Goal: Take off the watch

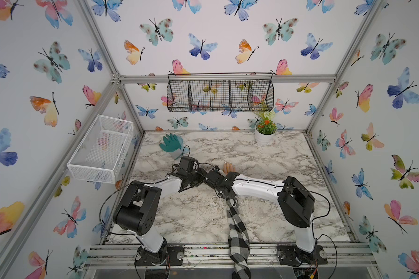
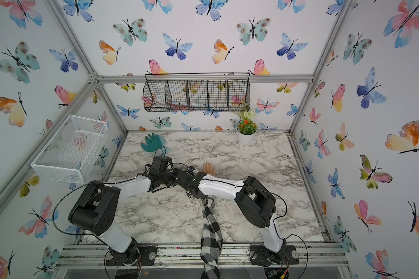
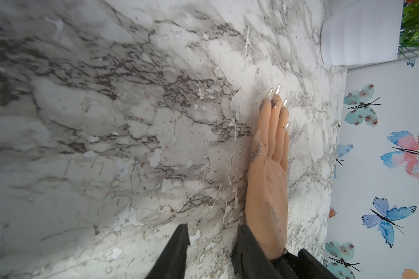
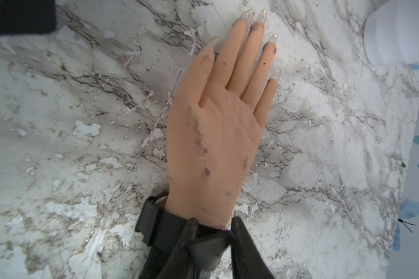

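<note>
A tan mannequin hand [image 4: 209,144] lies palm up on the marble table, fingers pointing away. Around its wrist sits the watch's black band [image 4: 170,227], with a bulky dark block on its left side. My right gripper is over the wrist. A blurred grey flap [image 4: 209,251], perhaps the strap's loose end, shows between its fingers; whether they grip it cannot be told. To the left of the wrist, my left gripper is partly open, with bare table showing between its fingertips. In the left wrist view, the watch is mostly hidden by dark parts.
A black-and-white checked sleeve [image 1: 237,232] covers the forearm and runs to the front edge. Teal gloves [image 1: 172,144] lie at the back left, a potted plant [image 1: 265,132] at the back right. The two arms' ends nearly touch at the wrist. Table behind the hand is clear.
</note>
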